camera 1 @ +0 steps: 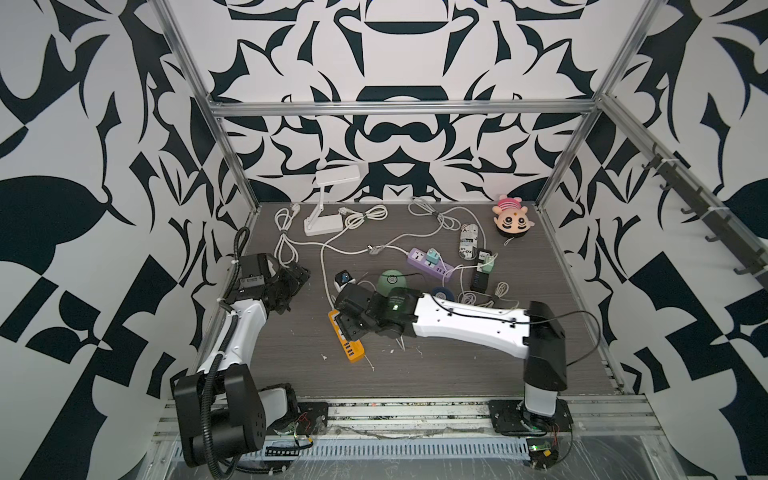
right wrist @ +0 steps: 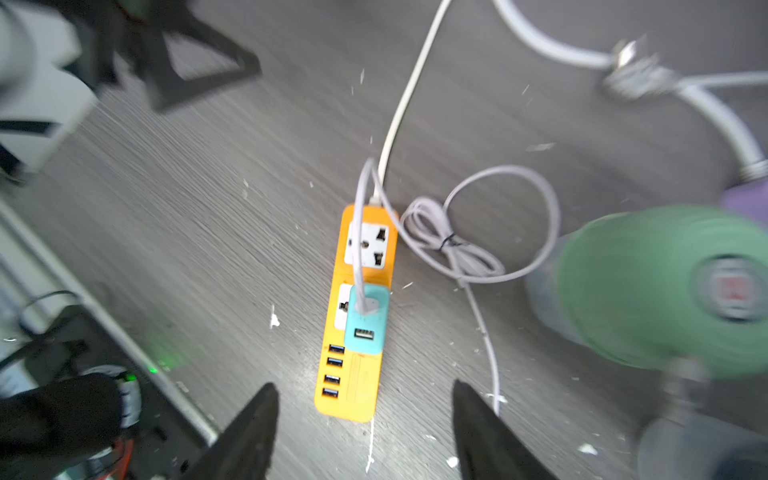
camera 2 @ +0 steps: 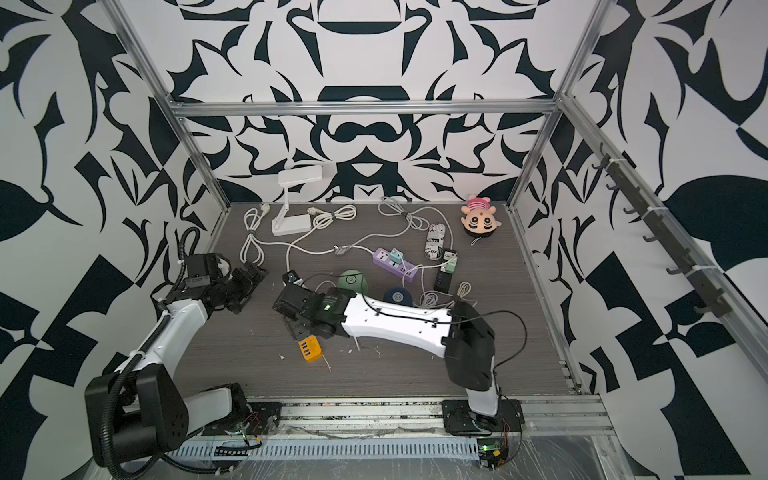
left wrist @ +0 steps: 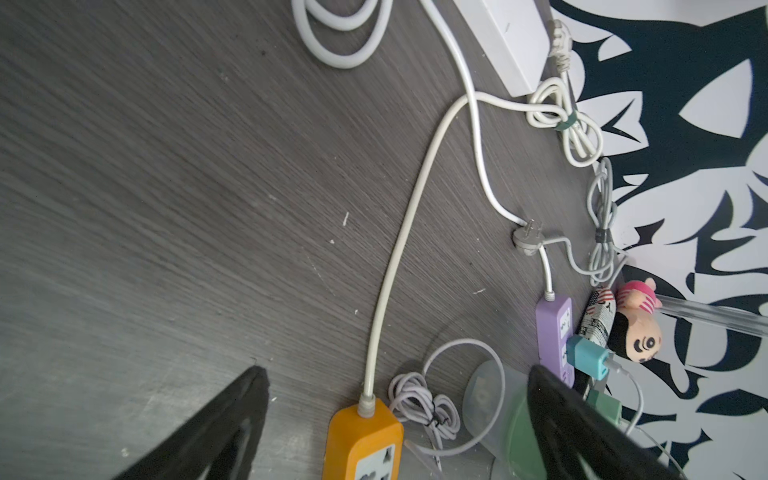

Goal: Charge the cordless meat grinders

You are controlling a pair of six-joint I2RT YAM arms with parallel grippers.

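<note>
The teal charger [right wrist: 366, 320] sits in a socket of the orange power strip [right wrist: 356, 384], its cable rising from it. My right gripper is open above the strip, nothing between its fingers. A white cable coil [right wrist: 456, 240] runs from the charger along the table beside the strip. The green-topped grinder [right wrist: 640, 280] lies to the right of it in the right wrist view. A dark blue one [camera 2: 397, 296] shows in the top right view. My left gripper [camera 1: 297, 284] is open over bare table at the left; in its wrist view the orange strip [left wrist: 364, 440] shows between the fingers.
Behind stand a purple strip [camera 1: 430, 262] with another teal charger, a white desk lamp [camera 1: 324, 224] and a doll [camera 1: 512, 216]. A loose grey plug [left wrist: 528, 237] and cables cross the back. Table left of the orange strip is clear.
</note>
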